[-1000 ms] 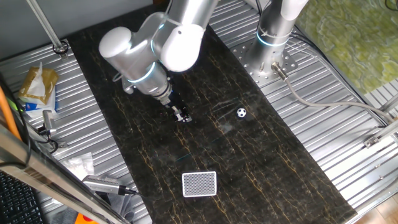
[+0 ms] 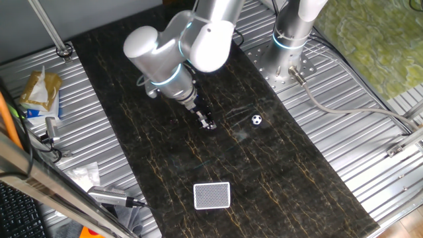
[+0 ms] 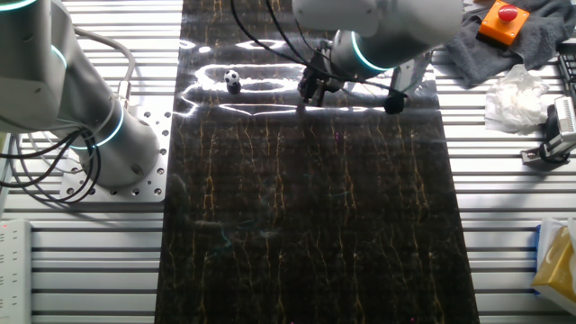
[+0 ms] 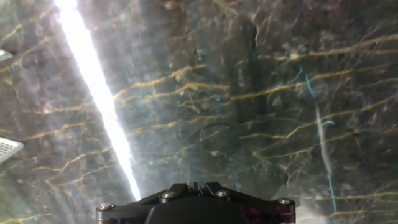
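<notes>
A small black-and-white football-patterned ball [image 2: 256,119] [image 3: 232,78] rests on the dark marbled board, on the side nearer the robot base. Low over the board, to the left of the ball in exterior view 1, is my gripper [image 2: 208,125] [image 3: 310,93]. Its fingertips come together in the wrist view, so the gripper looks shut, and nothing shows between them. A white mesh tray [image 2: 211,196] lies farther down the board, apparently empty; its corner [image 4: 9,148] peeks in at the wrist view's left edge. The ball does not clearly appear in the wrist view.
The board [image 2: 172,162] is otherwise bare around the gripper, ball and tray. Slatted metal runs along both sides. The arm's base plate [image 2: 281,63] stands beside the board. A tissue pack [image 2: 41,89] and a grey device [image 2: 109,196] lie off its far side.
In exterior view 1 the arm and gripper have moved steadily to the right, closer to the ball. Ball and tray have stayed in place.
</notes>
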